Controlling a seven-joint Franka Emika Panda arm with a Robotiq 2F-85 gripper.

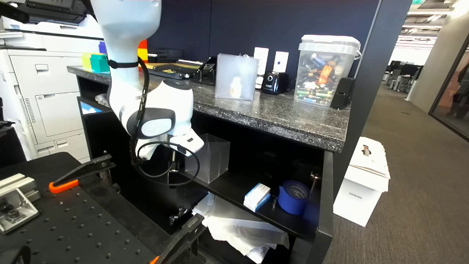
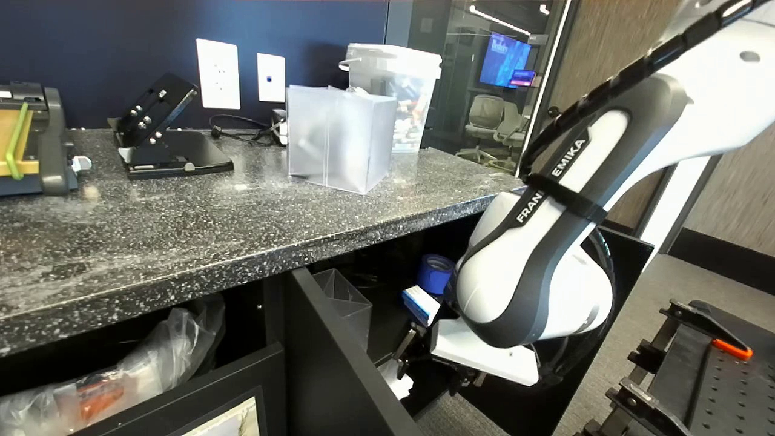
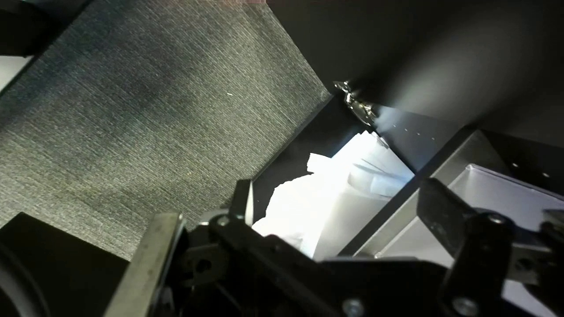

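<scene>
My gripper stands open with nothing between its fingers. In the first exterior view the gripper (image 1: 172, 163) hangs in front of the open cabinet, just left of a clear open-topped box (image 1: 215, 160) on the inner shelf. The wrist view shows that box (image 3: 507, 193) at the right, with one finger (image 3: 441, 211) overlapping its near edge and the other finger (image 3: 242, 203) seen against the carpet and lower compartment. Whether any finger touches the box, I cannot tell. The second exterior view has the box (image 2: 345, 301) left of the hand.
A white-and-blue carton (image 1: 257, 196) and a blue roll (image 1: 293, 198) share the shelf (image 1: 228, 190). White plastic sheeting (image 1: 239, 228) fills the compartment below. The counter (image 1: 281, 116) overhangs the shelf; an open door (image 2: 349, 363) stands beside the box, and a clamp (image 1: 187, 235) sits in front.
</scene>
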